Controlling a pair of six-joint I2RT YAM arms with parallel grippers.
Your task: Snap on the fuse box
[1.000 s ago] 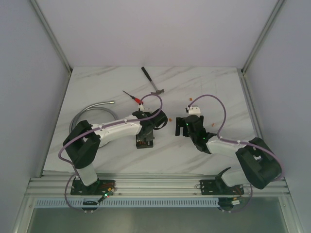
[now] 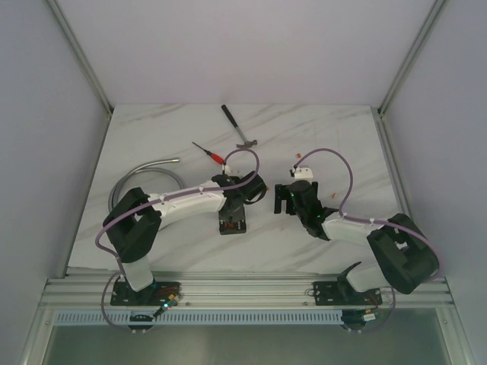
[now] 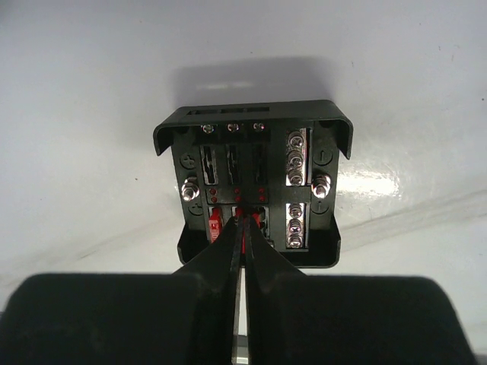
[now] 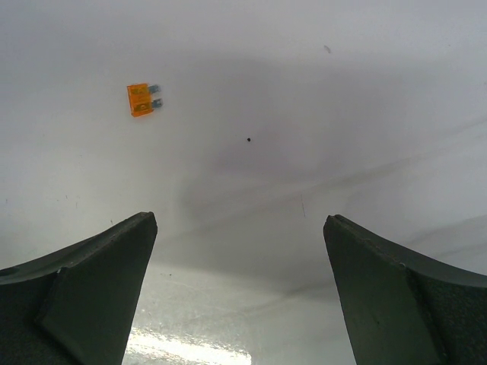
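The black fuse box (image 3: pixel 319 144) lies on the white table with terminal screws, slots and red fuses (image 3: pixel 215 224) showing in the left wrist view. My left gripper is shut over the box's lower middle, at a red piece; what exactly is between the tips is partly hidden. In the top view the box (image 2: pixel 233 226) is partly under that arm. My right gripper hangs open over bare table to the right, with an orange fuse (image 4: pixel 140 99) lying on the table below it.
A hammer (image 2: pixel 243 142) and red screwdriver (image 2: pixel 213 155) lie behind the box. A grey hose (image 2: pixel 122 182) curves at the left. A few small orange pieces lie on the right part of the table, which is otherwise largely clear.
My left gripper and the fuse box have shifted slightly right and toward the front edge. The right arm stays in place.
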